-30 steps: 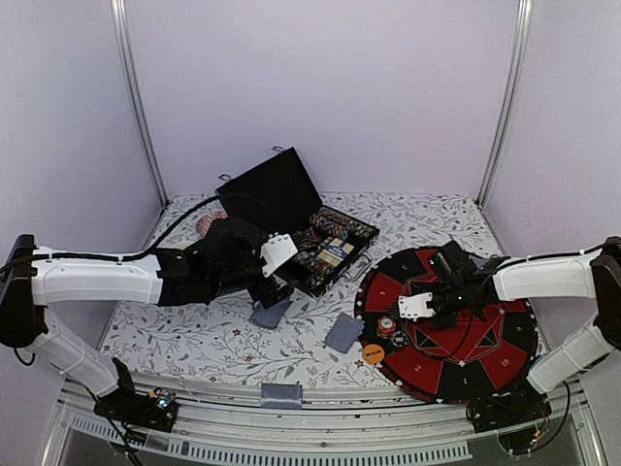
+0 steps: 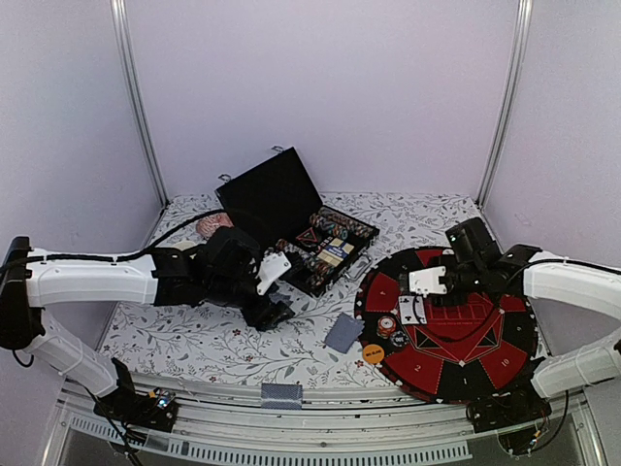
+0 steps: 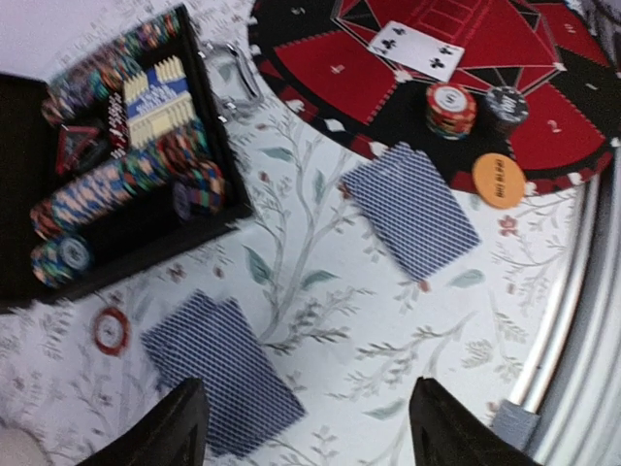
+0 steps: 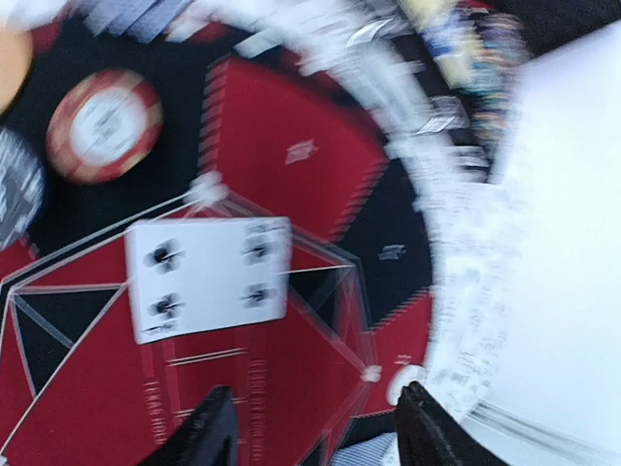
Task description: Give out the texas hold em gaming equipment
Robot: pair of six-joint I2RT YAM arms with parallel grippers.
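A black chip case point(image 2: 340, 248) stands open at the back middle, holding chips and card decks. My left gripper is open over the white table, near some face-down blue-backed cards; more lie beside the mat. My right gripper hangs open above the red and black round mat point(image 2: 495, 359). On the mat are white cards point(image 4: 209, 277), a red chip stack point(image 4: 104, 126), a dark chip stack point(image 4: 19, 189) and an orange disc point(image 2: 374, 353).
A red-patterned bowl sits left of the case. A grey piece point(image 2: 281, 396) sits at the front edge. The table between case and front edge is mostly clear.
My left gripper has moved slightly toward the front of the table. My right arm has risen and shifted back and right from over the cards.
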